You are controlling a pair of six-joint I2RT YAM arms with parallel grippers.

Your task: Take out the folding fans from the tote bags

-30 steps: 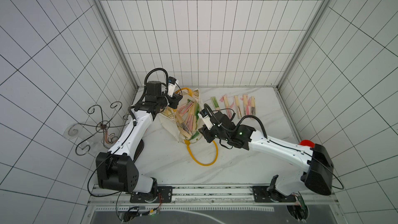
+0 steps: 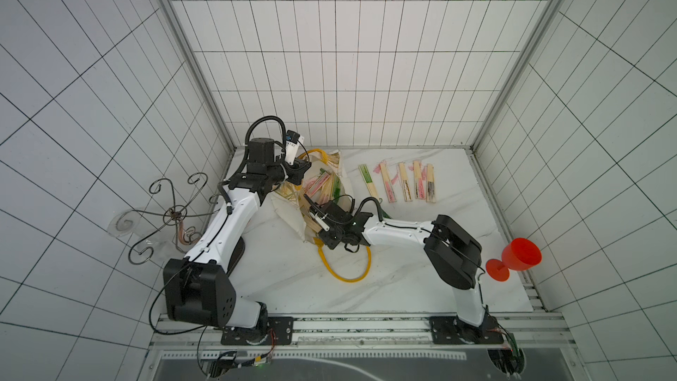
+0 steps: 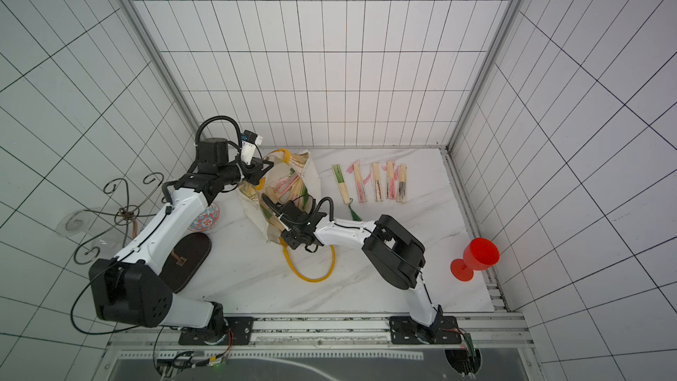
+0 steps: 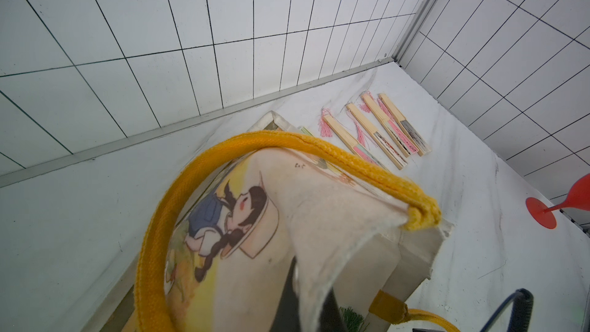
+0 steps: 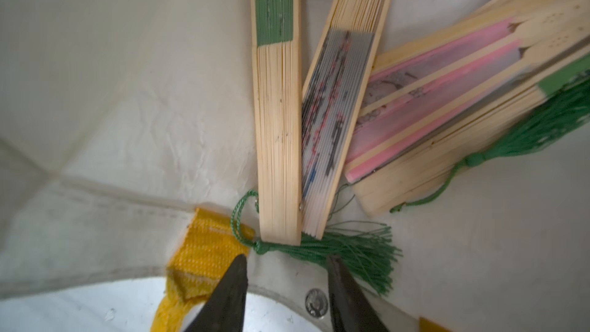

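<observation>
The cream tote bag (image 2: 290,216) lies on the table with its mouth spread and several folding fans (image 2: 325,185) inside. My left gripper is shut on the bag's cloth rim, pinching a raised fold of it. My right gripper is over the bag's near edge, fingers apart and empty. Just ahead of them in the right wrist view lie the end of a fan with a green section (image 5: 278,141), its green tassel (image 5: 350,252) and a grey-patterned fan (image 5: 341,116). Pink fans (image 5: 430,92) rest farther right. From above, my right arm covers part of the bag.
Several fans lie in a row on the table right of the bag, among them a green one (image 2: 368,179). A red goblet (image 2: 521,254) stands at the far right. A yellow strap (image 2: 350,280) loops toward the front. The tabletop right of the fans is mostly clear.
My right gripper has moved left and slightly down in the top left view, from beside the bag to over its near edge. The left arm has stayed still.
</observation>
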